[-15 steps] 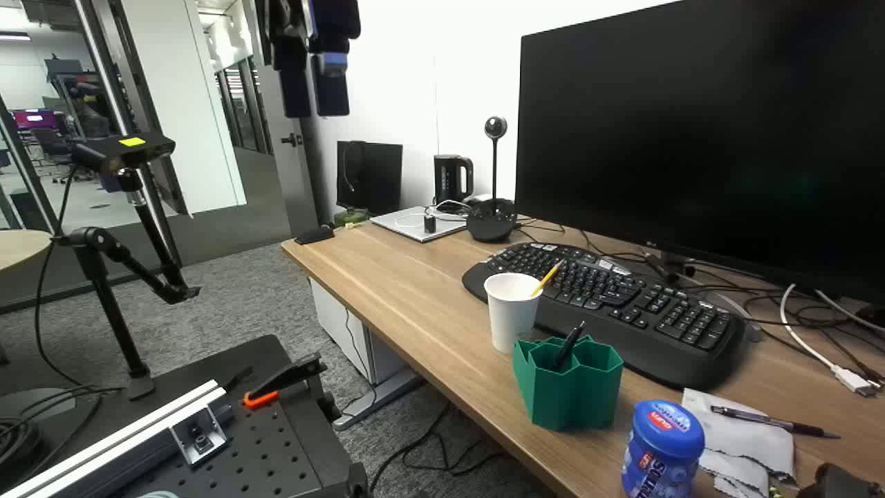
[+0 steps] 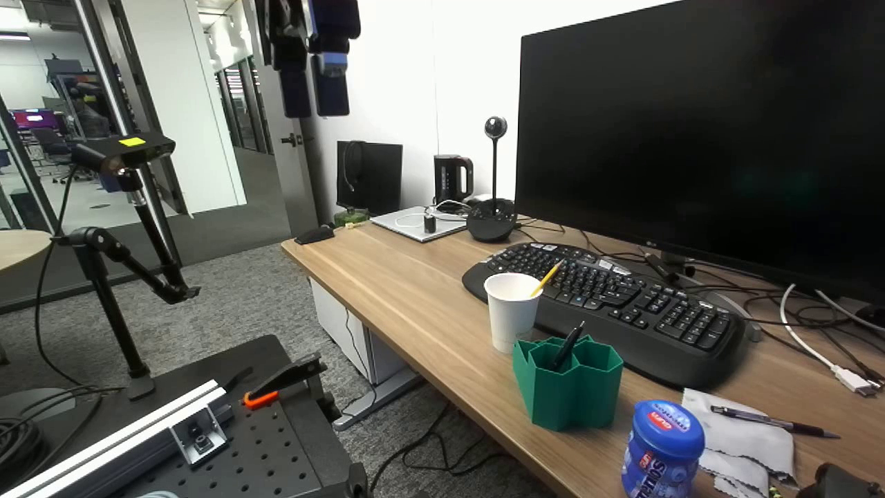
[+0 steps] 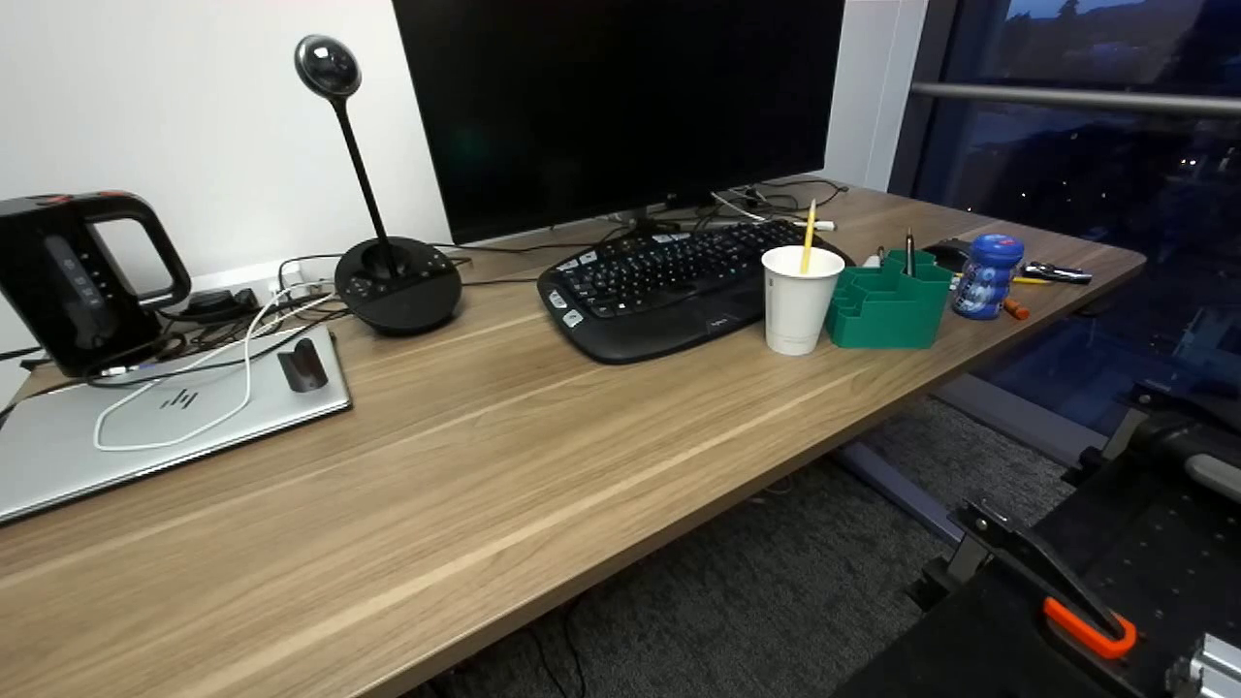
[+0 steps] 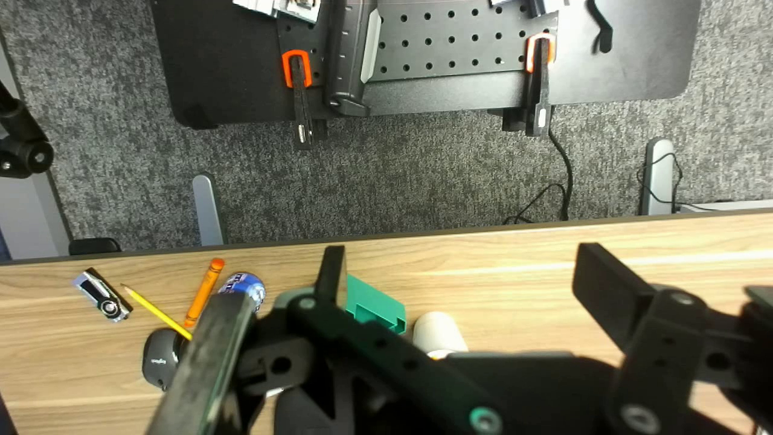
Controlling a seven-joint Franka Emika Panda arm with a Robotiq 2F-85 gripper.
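High above the desk, my gripper stands open in the wrist view, its two dark fingers wide apart with nothing gripped. In exterior view 1 its fingers (image 2: 333,91) show at the top left, well clear of the desk. A white paper cup (image 2: 511,314) stands upright on the wood with a yellow pencil (image 2: 547,278) leaning in it. Beside it is a green pen holder (image 2: 572,394) with a dark pen (image 2: 568,346) inside. A blue gum tub (image 2: 661,452) sits close by. One more pen (image 2: 776,422) lies on a white cloth (image 2: 738,452).
Behind the cup are a black keyboard (image 3: 686,291) and a large monitor (image 3: 617,105). A webcam stand (image 3: 397,285), a kettle (image 3: 70,285) and a closed laptop (image 3: 233,407) occupy the other end. An orange marker (image 4: 203,293) lies near the tub. Bare desk stretches between laptop and cup.
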